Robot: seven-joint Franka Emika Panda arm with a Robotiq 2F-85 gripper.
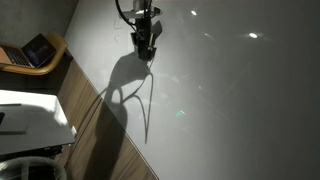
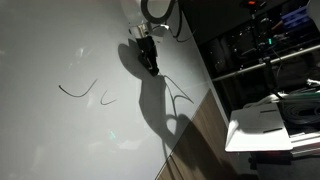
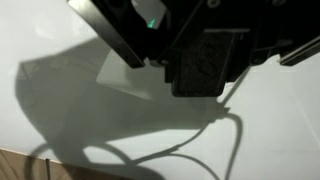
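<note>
My gripper (image 1: 145, 52) hangs over a large white glossy surface (image 1: 230, 100), near its upper left in exterior view 1. In exterior view 2 the gripper (image 2: 152, 66) is near the top centre. A dark, rough-faced block (image 3: 202, 65) sits between the fingers in the wrist view, and the gripper is shut on it. Whether the block touches the surface I cannot tell. Two dark curved strokes (image 2: 77, 91) mark the surface in exterior view 2. A small green mark (image 1: 180, 113) shows lower right of the gripper, and part of a green mark (image 3: 152, 22) appears in the wrist view.
A broad shadow of the arm, with thin looping shadows, falls on the surface. Wooden floor (image 1: 108, 140) borders it. Beyond are a white table (image 2: 258, 128) and a laptop (image 1: 40, 50) on a wooden seat. The surface right of the gripper in exterior view 1 is clear.
</note>
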